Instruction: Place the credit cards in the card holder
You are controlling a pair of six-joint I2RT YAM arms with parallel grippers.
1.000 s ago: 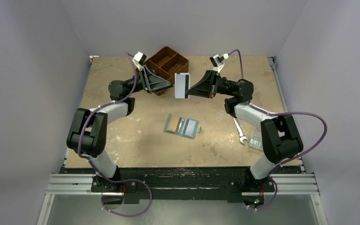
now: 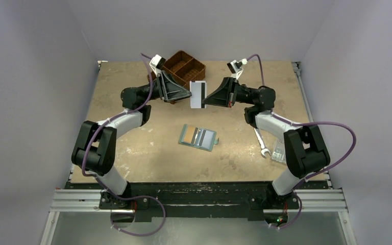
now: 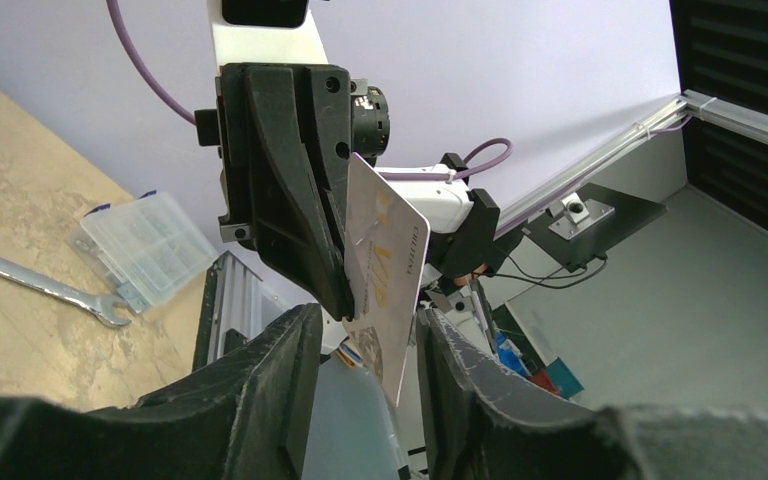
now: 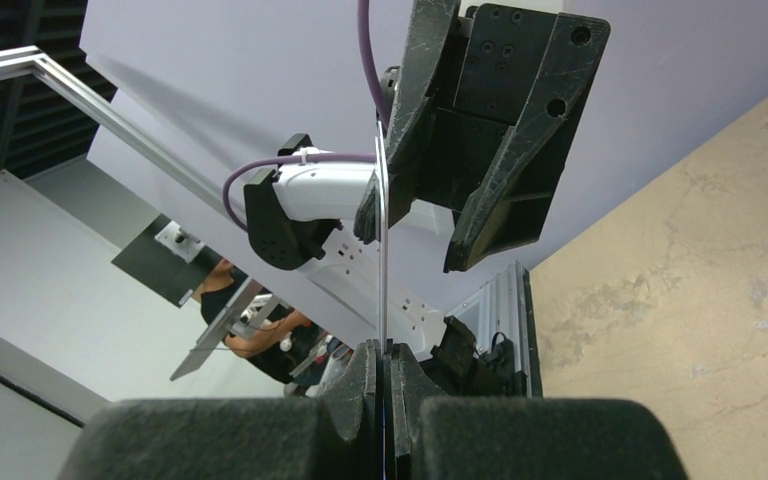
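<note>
A white card with a dark stripe [image 2: 197, 95] hangs between the two arms, its printed face showing in the left wrist view [image 3: 388, 262]. My right gripper [image 2: 205, 102] is shut on the edge of this card; edge-on it is a thin upright line [image 4: 383, 240] rising from the fingertips. From the other side, my left gripper [image 2: 190, 95] reaches the card's near edge. Its fingers stand partly open, one on each side of the card's lower corner [image 3: 392, 385], with a gap visible. On the table lies the card holder [image 2: 198, 137], open, with cards in it.
A brown divided basket [image 2: 194, 70] stands at the back, behind the left gripper. A wrench [image 2: 262, 143] and a clear plastic box [image 2: 278, 152] lie at the right, near the right arm. Bare table surrounds the holder.
My left gripper has moved slightly right, up to the card's edge. The right gripper and its card have hardly moved, and the holder lies as before.
</note>
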